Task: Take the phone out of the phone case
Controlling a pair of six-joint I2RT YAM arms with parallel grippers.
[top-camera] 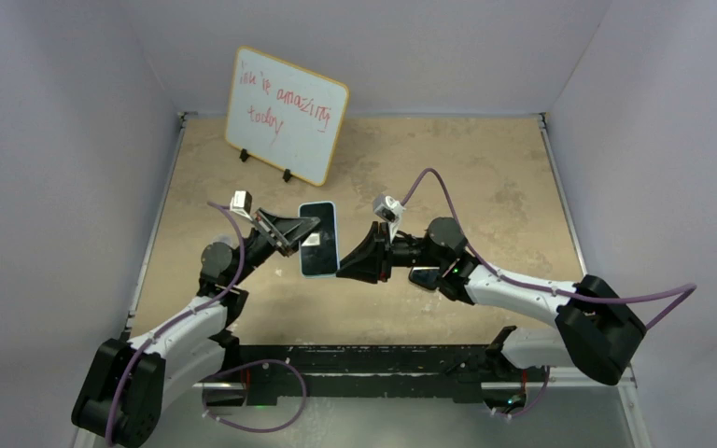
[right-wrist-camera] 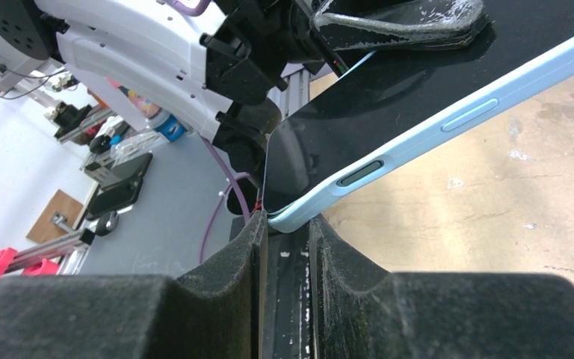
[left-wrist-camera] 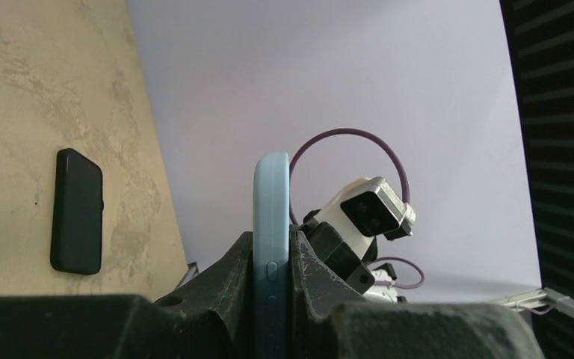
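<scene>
A black-screened phone in a light blue case (top-camera: 318,257) is held up between the arms. My left gripper (top-camera: 310,228) is shut on the phone and case, whose blue side (left-wrist-camera: 271,194) shows between the fingers. My right gripper (top-camera: 341,273) is at the case's lower corner, part open with a narrow gap between its fingers. In the right wrist view the blue rim (right-wrist-camera: 407,149) and screen (right-wrist-camera: 366,112) reach that corner; whether the fingers touch it I cannot tell.
A black phone-like object (left-wrist-camera: 76,213) lies on the tabletop (top-camera: 467,168), partly under the right arm in the top view. A whiteboard (top-camera: 285,107) stands at the back left. The tabletop's back right is clear.
</scene>
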